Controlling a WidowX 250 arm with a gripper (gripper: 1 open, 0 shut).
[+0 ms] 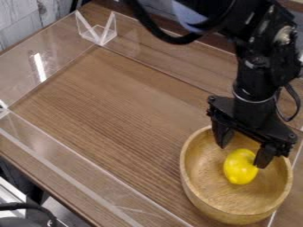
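A yellow lemon-like object [240,168] lies in a tan wooden bowl [201,197] at the lower right of the camera view. My black gripper [244,140] hangs over the back of the bowl, its fingers spread open, one each side above the yellow object, with nothing seen held between them.
Bare wooden table [106,115] fills the left and middle. A small clear wire-like holder [95,27] stands at the back left. Cables lie at the lower left edge.
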